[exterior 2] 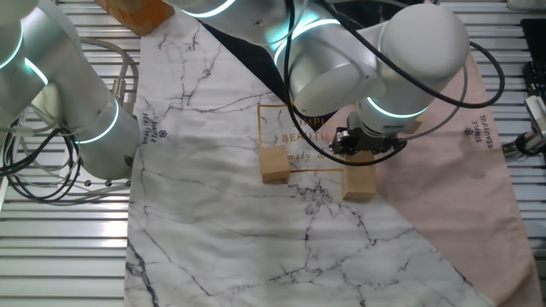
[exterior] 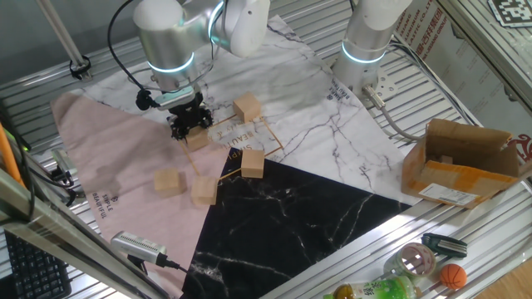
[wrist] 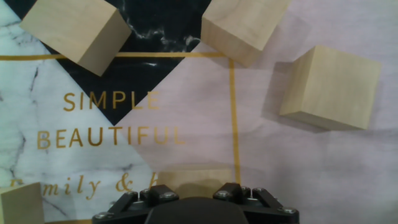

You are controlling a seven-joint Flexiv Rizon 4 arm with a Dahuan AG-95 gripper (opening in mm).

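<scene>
My gripper (exterior: 191,124) points down over a light wooden block (exterior: 197,138) at a corner of the gold-lined rectangle on the cloth. In the wrist view, that block (wrist: 196,177) shows just beyond the black fingers (wrist: 163,193), its lower part hidden by the gripper. Whether the fingers are spread over it or closed cannot be made out. Four-sided like it, other wooden blocks lie apart on the cloth: one at the back (exterior: 247,107), one on the black part (exterior: 253,164), and two on the pink side (exterior: 204,190), the outer one (exterior: 169,182) farther left.
An open cardboard box (exterior: 453,170) stands at the right, with something small inside. Beyond the cloth's front edge lie a tape roll (exterior: 413,260), a green bottle (exterior: 382,289) and an orange ball (exterior: 452,276). My own arm's base (exterior: 362,62) rises at the back.
</scene>
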